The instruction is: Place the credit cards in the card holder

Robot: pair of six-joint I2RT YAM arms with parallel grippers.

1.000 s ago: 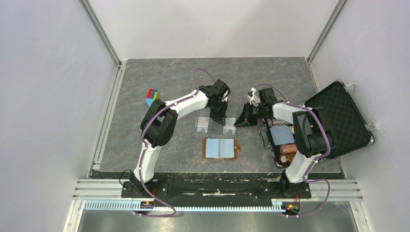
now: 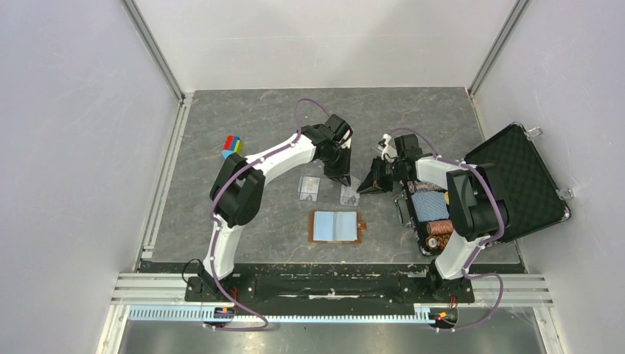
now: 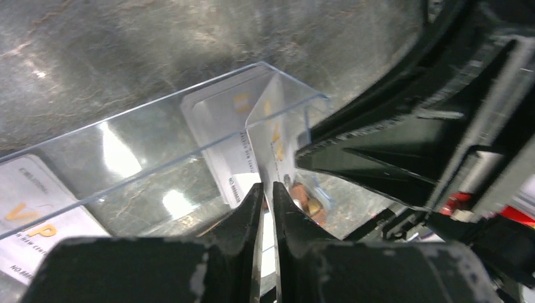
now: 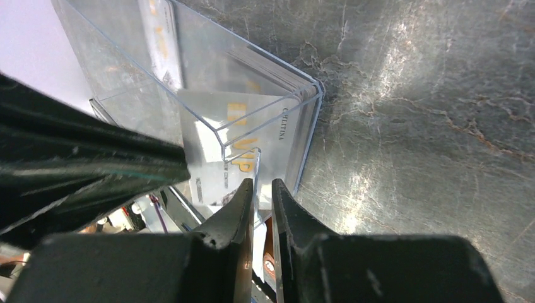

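On the table stands the clear card holder with two bays; its left bay (image 2: 309,188) and right bay (image 2: 349,193) both show cards. A VIP credit card (image 4: 243,142) stands in the right bay, in front of a stack of cards (image 3: 221,126). My left gripper is at that bay, its fingertips a narrow gap apart with the card's edge (image 3: 255,151) between them; whether they grip it cannot be told. My right gripper is shut on the holder's clear wall (image 4: 240,154) from the right.
A brown board with pale blue sheets (image 2: 334,226) lies in front of the holder. An open black case (image 2: 527,181) with poker chips and cards is at the right, under the right arm. Colored blocks (image 2: 231,145) sit far left. The table's back is clear.
My left gripper has shifted slightly to the right in the top view, its arm reaching a little further. The right arm and the holder stand nearly as before.
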